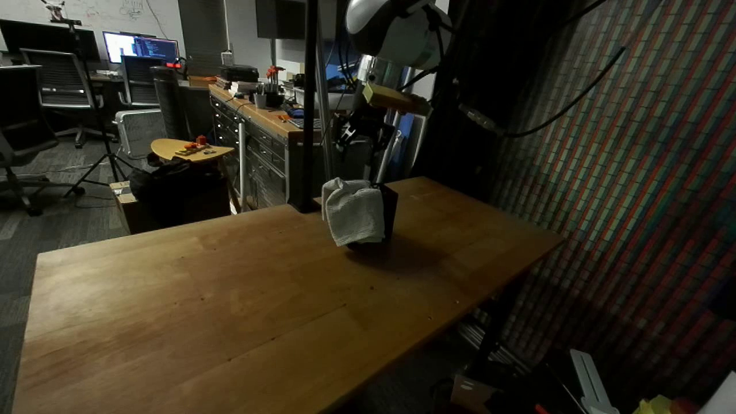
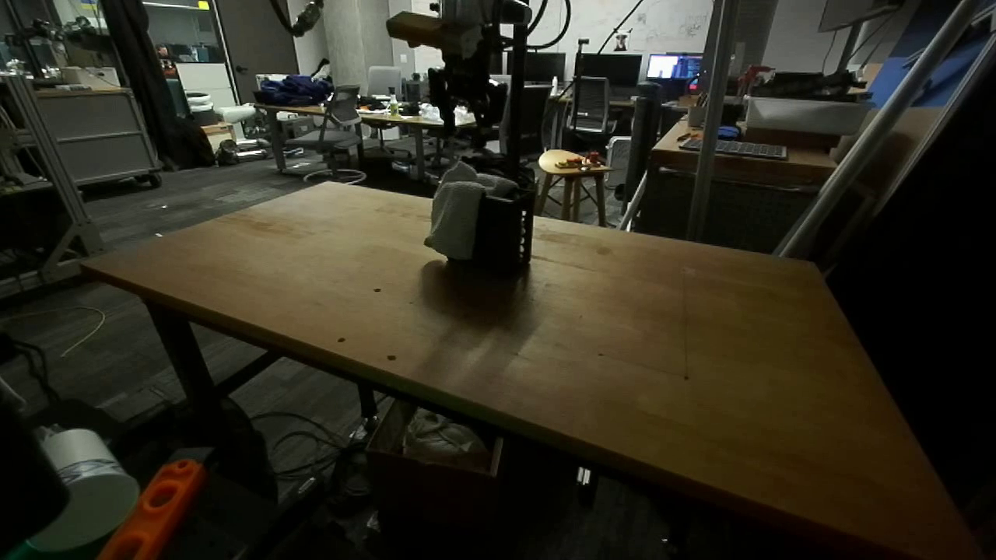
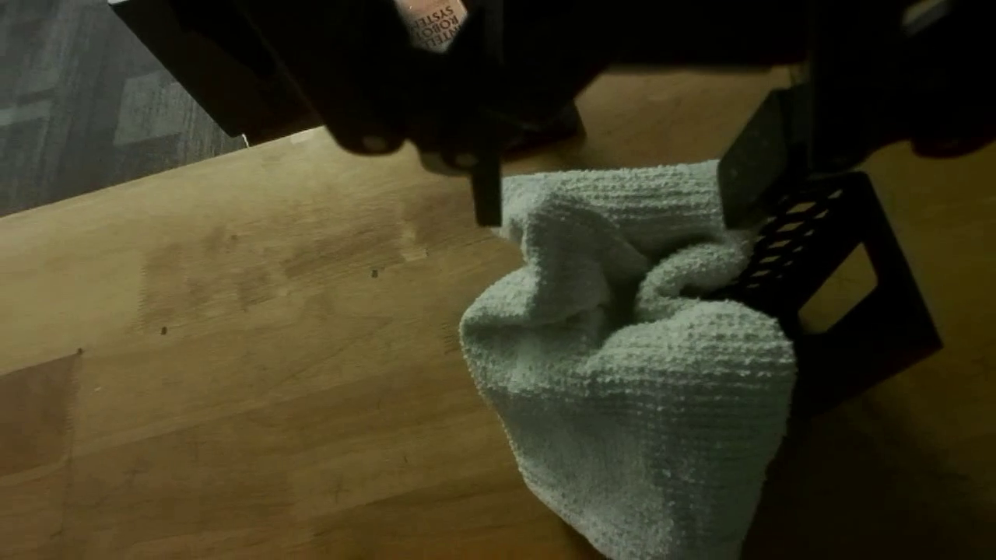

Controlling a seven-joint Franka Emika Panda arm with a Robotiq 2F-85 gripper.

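A pale grey-green cloth (image 1: 355,213) hangs over the side of a black basket (image 1: 390,210) standing on the wooden table. From the second exterior view, the cloth (image 2: 455,216) drapes down the left side of the basket (image 2: 504,229), whose wall has holes. My gripper (image 1: 363,146) is above both, clear of the cloth. Seen from the wrist, its fingers are wide apart over the bunched cloth (image 3: 644,420), one fingertip (image 3: 487,194) left of its upper edge and the other (image 3: 752,168) to the right. The gripper is open and holds nothing. The basket's interior is mostly hidden.
Bare wood covers the rest of the table (image 1: 207,310), with wide room in front and to the left. A dark upright post (image 1: 308,103) rises at the table's back edge, close to the basket.
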